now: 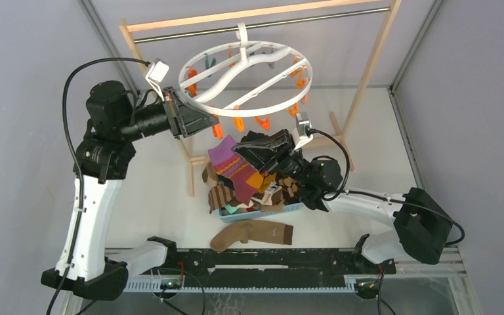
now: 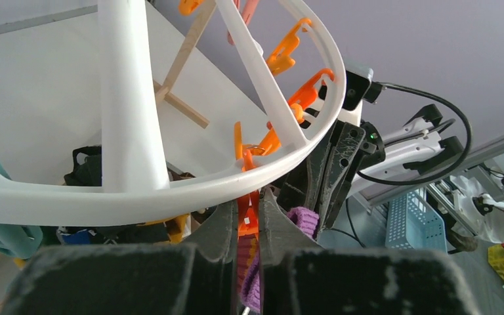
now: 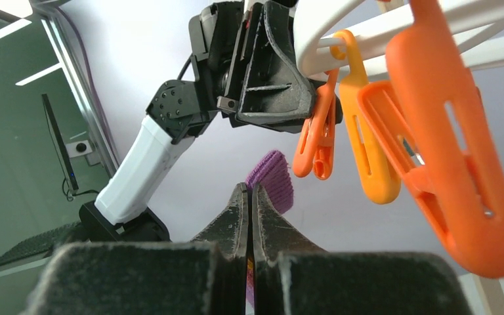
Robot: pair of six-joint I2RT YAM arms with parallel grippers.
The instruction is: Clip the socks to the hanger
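Observation:
The white round hanger (image 1: 226, 79) hangs from the metal rail, with orange and other coloured clips round its ring. At the ring's front left, my left gripper (image 1: 214, 121) is shut on an orange clip (image 2: 248, 216), which stands between its fingers in the left wrist view. Below the ring, my right gripper (image 1: 236, 149) is shut on a purple sock (image 1: 226, 156) with orange and yellow stripes. Its purple end (image 3: 274, 180) sticks up past the fingertips in the right wrist view, apart from the orange clips (image 3: 374, 154).
A blue basket (image 1: 246, 215) of assorted socks stands below the hanger. One brown sock (image 1: 252, 233) lies flat in front of it. The wooden rack (image 1: 373, 59) frames the back, and white floor lies clear on both sides.

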